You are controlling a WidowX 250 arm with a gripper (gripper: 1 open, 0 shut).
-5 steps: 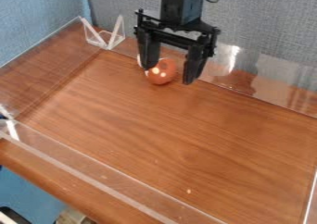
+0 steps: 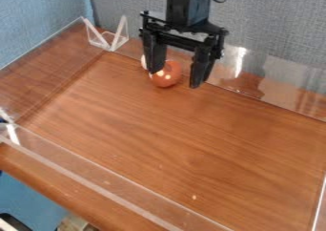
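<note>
My black gripper [image 2: 176, 68] hangs over the back middle of the wooden table, its two fingers wide apart, so it is open. An orange-red round object [image 2: 165, 77] sits on the table just behind and between the fingers, partly hidden by them, with small light spots on it. I cannot tell whether the gripper touches it.
The wooden table [image 2: 192, 168] is mostly clear. Clear walls edge it at the back and front left. A white wire-like holder [image 2: 105, 38] stands in the back left corner. Grey and blue panels rise behind and to the left.
</note>
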